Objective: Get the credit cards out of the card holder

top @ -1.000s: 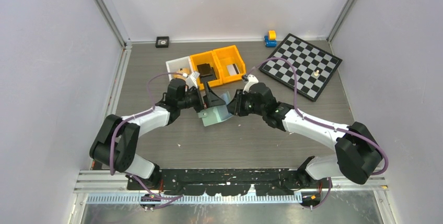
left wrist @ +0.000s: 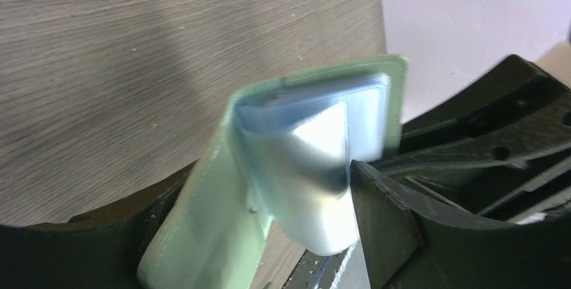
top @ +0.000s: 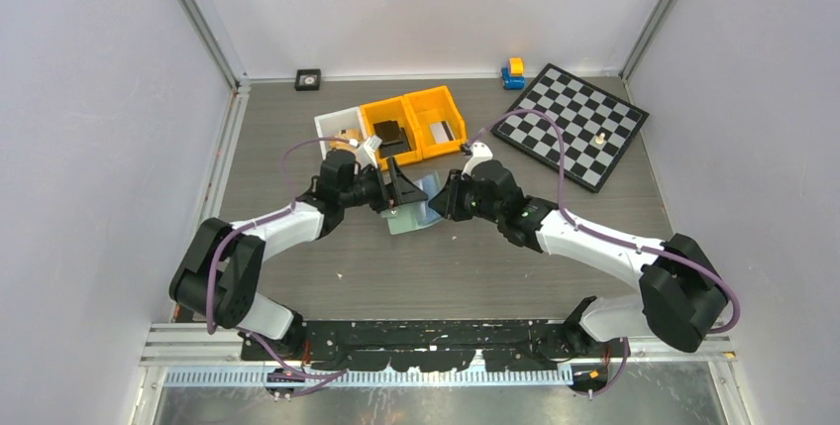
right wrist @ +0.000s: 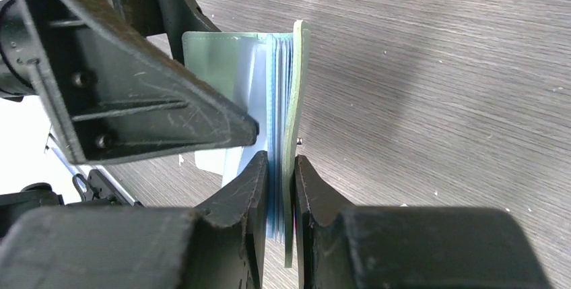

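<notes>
The card holder (top: 406, 222) is held above the table between my two arms. In the right wrist view its pale green cover (right wrist: 210, 56) is spread from the clear and bluish sleeves (right wrist: 275, 100). My right gripper is shut on the bundle of sleeves and the back cover. In the left wrist view, the green cover (left wrist: 219, 235) and a shiny clear sleeve (left wrist: 303, 168) reach between the parted fingers of my left gripper. Whether a card sits in that sleeve is hard to tell, as it is blurred.
Behind the arms stands a bin with a white compartment (top: 330, 128) and yellow compartments (top: 428, 104); a white and grey card (top: 442, 132) lies in the right one. A chessboard (top: 545, 138) is at the right, a small black box (top: 308, 79) at back left. The front table is clear.
The left gripper has shifted slightly at the holder, and the green cover's near edge has moved up a little. The right gripper stays nearly still with its hold on the card holder.
</notes>
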